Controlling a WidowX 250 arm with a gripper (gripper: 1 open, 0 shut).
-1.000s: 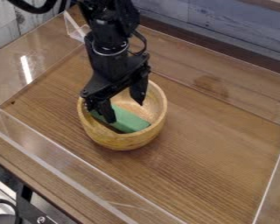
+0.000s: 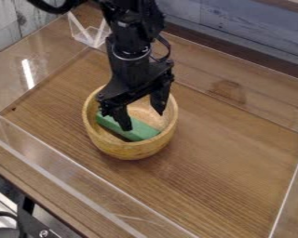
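Observation:
My black gripper (image 2: pixel 131 104) hangs over a round yellow bowl (image 2: pixel 124 147), its two fingers spread open, one down inside the bowl at the left, the other near the right rim. A green oblong object (image 2: pixel 135 131) lies in the bowl beneath it, partly hidden by the left finger. Nothing shows held between the fingers.
The wooden table (image 2: pixel 229 167) is bare to the right and in front. A clear plastic item (image 2: pixel 87 26) stands at the back left. Walls edge the table at the back and left.
The gripper has shifted slightly over the bowl; the green object and bowl look nearly as before.

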